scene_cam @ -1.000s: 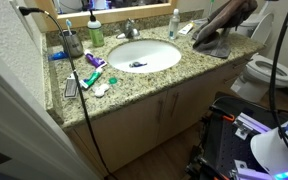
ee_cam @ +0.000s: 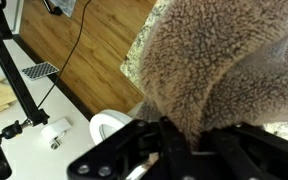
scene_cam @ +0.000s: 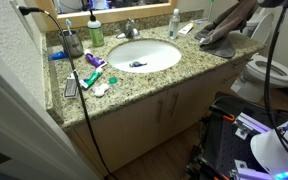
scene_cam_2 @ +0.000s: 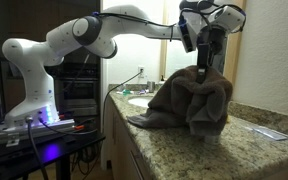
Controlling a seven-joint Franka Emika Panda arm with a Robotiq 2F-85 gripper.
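A brown towel (scene_cam_2: 189, 98) hangs in folds from my gripper (scene_cam_2: 202, 72), its lower part resting on the granite countertop. My gripper is shut on a bunched fold of the towel, and the fingers are mostly buried in the cloth. Seen close up in the wrist view, the same towel (ee_cam: 219, 60) fills the right side and hides the fingertips. At the far right end of the counter in the first exterior view, the towel (scene_cam: 222, 42) lies partly over the front edge.
The sink (scene_cam: 144, 56) holds a small dark item. Left of it lie a green tube (scene_cam: 93, 78) and a purple item (scene_cam: 92, 60); a soap bottle (scene_cam: 96, 34) stands behind. A toilet (scene_cam: 266, 75) stands beyond the counter's right end. A flat packet (scene_cam_2: 269, 132) lies on the counter.
The towel's upper part, at the top right of the first exterior view, has shifted a little and sits lower over the counter. The items around the sink have not moved.
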